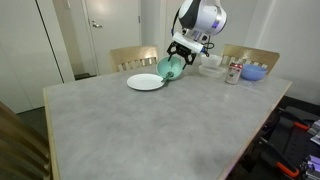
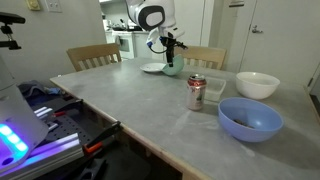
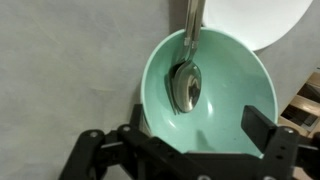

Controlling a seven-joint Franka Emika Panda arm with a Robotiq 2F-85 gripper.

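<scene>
A light green bowl fills the middle of the wrist view, with a metal spoon lying in it and its handle crossing the rim. Whether a second utensil lies under the spoon is hard to tell. My gripper stands open over the bowl, a dark finger toward either side of it. In exterior view 1 the bowl looks tipped toward the camera, just below the gripper and close to the right edge of a white plate. Contact between fingers and bowl cannot be made out.
On the right of the table stand a can, a blue bowl, a white bowl and a clear container. Chairs border the far side. The table's left and front are bare.
</scene>
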